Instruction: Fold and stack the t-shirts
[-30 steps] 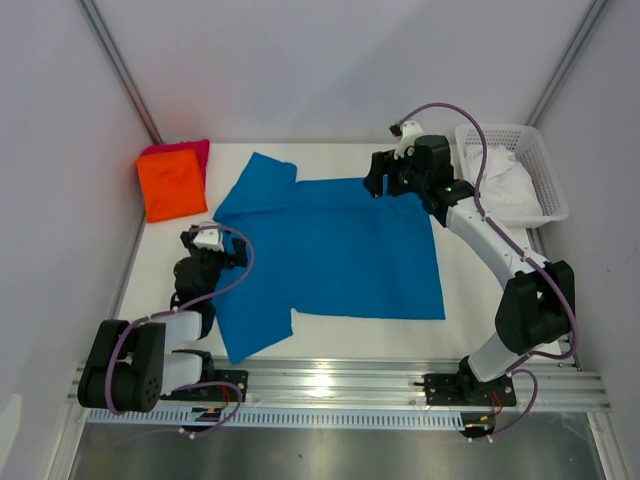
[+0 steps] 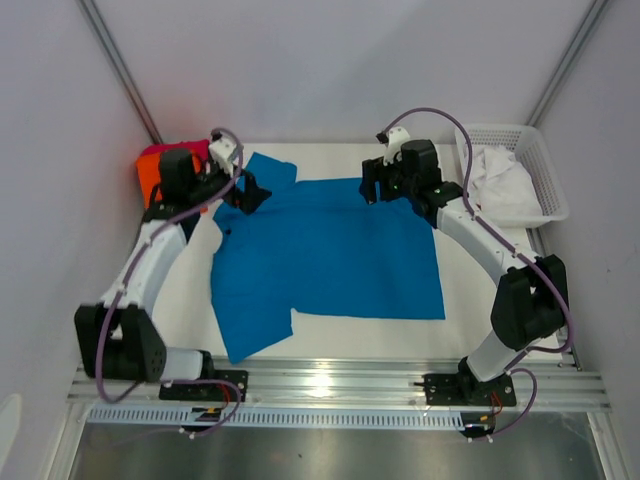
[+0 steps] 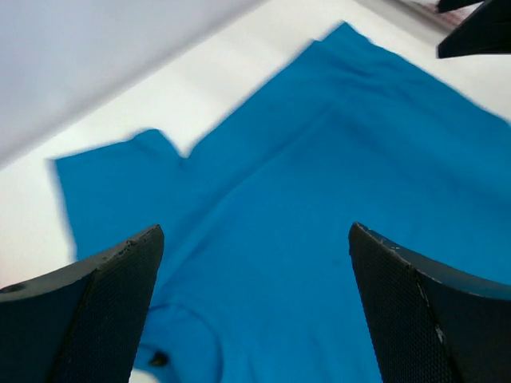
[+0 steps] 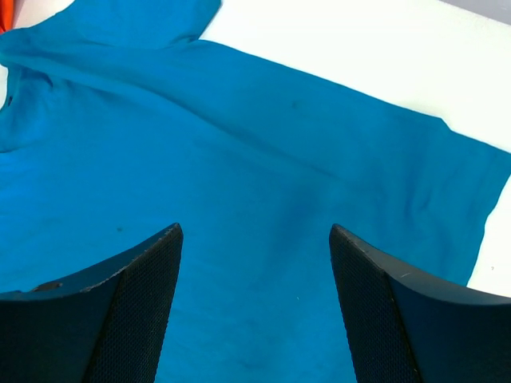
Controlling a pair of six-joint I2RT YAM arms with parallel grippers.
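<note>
A blue T-shirt (image 2: pixel 325 250) lies spread flat on the white table, both sleeves out at the left and some wrinkles along its upper part. My left gripper (image 2: pixel 247 190) hangs over its upper-left area; in the left wrist view, which is blurred, its fingers (image 3: pixel 88 311) stand wide apart over the cloth. My right gripper (image 2: pixel 372 180) is above the shirt's upper-right part, its fingers (image 4: pixel 112 311) apart with only blue cloth visible below them. Folded orange cloth (image 2: pixel 149 172) with red cloth (image 2: pixel 182 150) lies at the back left, partly behind the left arm.
A white perforated basket (image 2: pixel 542 175) with white cloth (image 2: pixel 500 180) stands at the back right. Bare table (image 2: pixel 335 340) shows around the shirt. Grey walls close in the back and sides.
My left arm has swung up and toward the back from the shirt's lower left to its upper left, blurred by motion. My right gripper has shifted very slightly toward the front left.
</note>
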